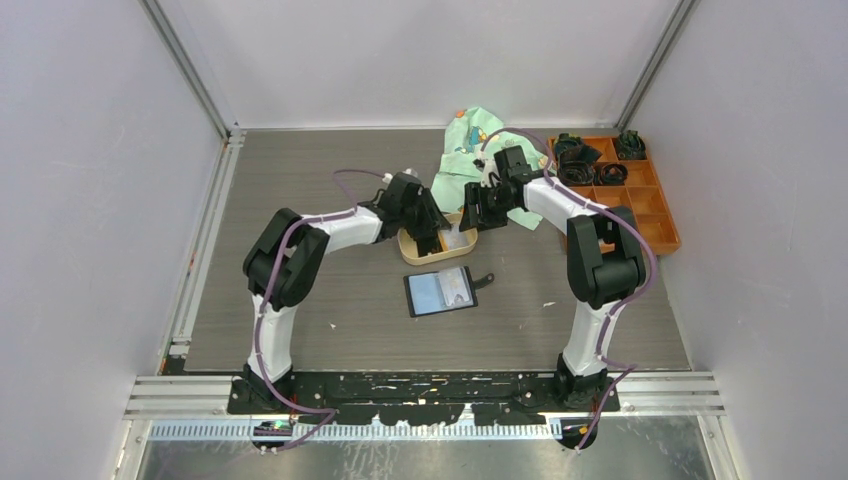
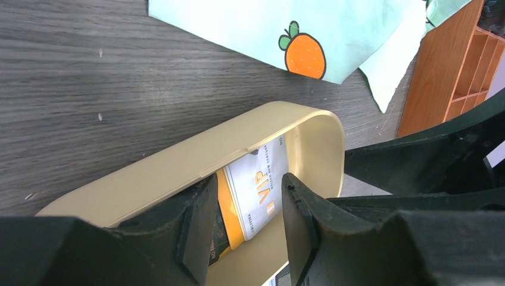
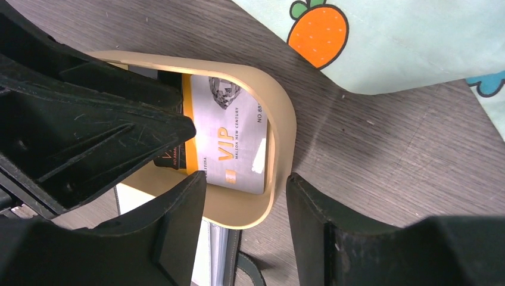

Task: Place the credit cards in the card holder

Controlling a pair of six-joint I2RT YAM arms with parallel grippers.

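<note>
A shallow beige tray (image 1: 437,257) holds a white VIP card (image 3: 238,140) with an orange band, and a black card (image 3: 170,156) lies to its left. My left gripper is part open over the tray, the VIP card showing in the gap and nothing held between its fingers. At the tray's right end my right gripper has closed round the rim, one finger (image 3: 189,196) inside and the other outside. The card holder (image 1: 425,293) lies spread open in front of the tray, clear sleeves upward, its black strap (image 1: 485,281) to the right.
Behind the tray is a pale green cloth (image 1: 455,175) with printed fruit. An orange compartment box (image 1: 650,200) with black coiled items stands at the back right. Free table (image 1: 300,180) lies left and in front.
</note>
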